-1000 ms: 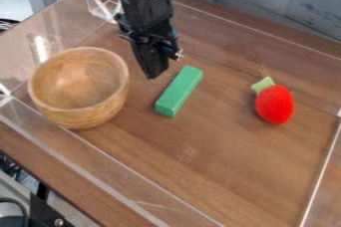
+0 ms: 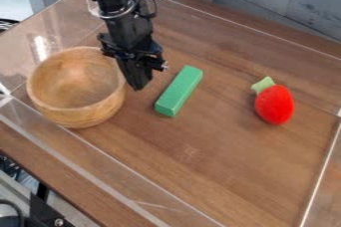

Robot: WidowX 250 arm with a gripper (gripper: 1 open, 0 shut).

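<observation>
The black arm reaches down from the top, its gripper low beside the right rim of a wooden bowl. Its fingers look closed, with nothing visible between them. Just right of the gripper a green block lies on the wooden table. Farther right is a red vegetable-like object with a pale green top.
The wooden table is clear in the front and front right. Clear edge strips or panels run along the left and right sides, and grey wooden walls stand behind.
The gripper has moved slightly left and down toward the bowl's rim. The bowl, green block and red object stay where they were.
</observation>
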